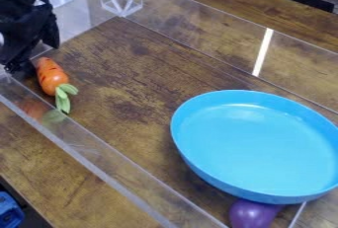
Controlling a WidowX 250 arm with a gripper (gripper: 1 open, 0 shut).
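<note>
The black gripper (24,50) is at the far left, cut by the frame edge, close beside an orange toy carrot (51,78) with green leaves pointing toward the camera. Whether its fingers are open or shut cannot be made out. The carrot lies on the dark wood floor along the clear left wall.
A large blue bowl (252,138) fills the right, with a purple object (252,214) below it. Clear plastic walls (93,158) border the area. The middle floor is bare. A blue item (7,210) sits outside at lower left.
</note>
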